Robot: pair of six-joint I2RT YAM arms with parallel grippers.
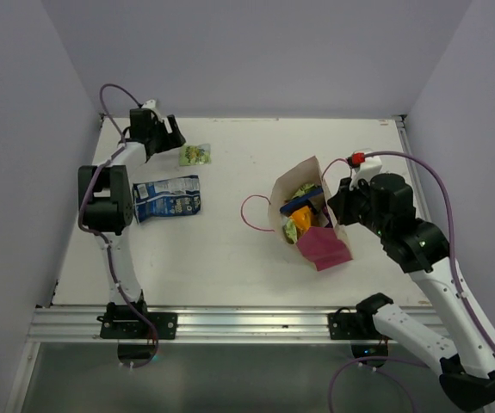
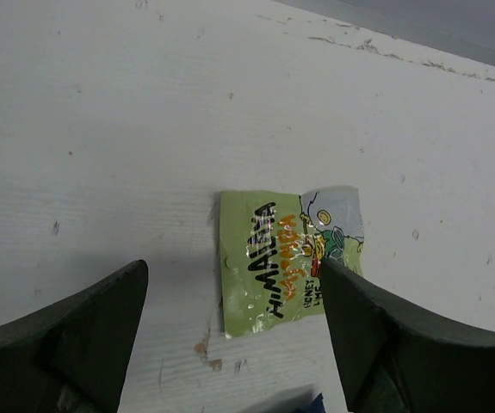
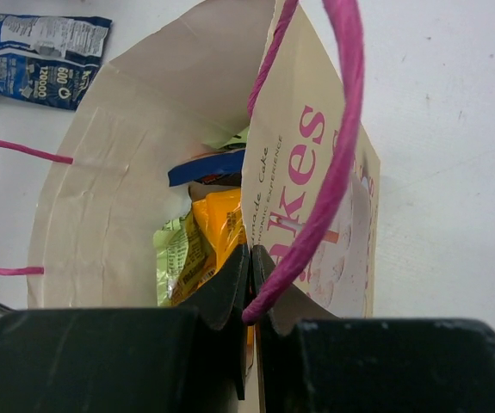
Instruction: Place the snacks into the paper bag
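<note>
A small green snack packet (image 2: pixel 273 258) lies flat near the back left of the table. My left gripper is over it, fingers apart, nothing between them; in the top view its fingers (image 1: pixel 176 132) are just left of the packet. A blue snack bag (image 1: pixel 168 198) rests in front of that packet. At right, the paper bag (image 1: pixel 283 191) stands tilted and open, with orange (image 3: pixel 217 215), green and dark blue packets inside. My right gripper is shut on the bag's right rim, the thin paper wall running in between its fingertips.
The pink cord handle (image 3: pixel 337 163) loops in front of the right gripper. Another handle (image 1: pixel 245 215) sticks out from the bag's left side. Between the blue snack bag and the paper bag the table (image 1: pixel 230 258) is bare.
</note>
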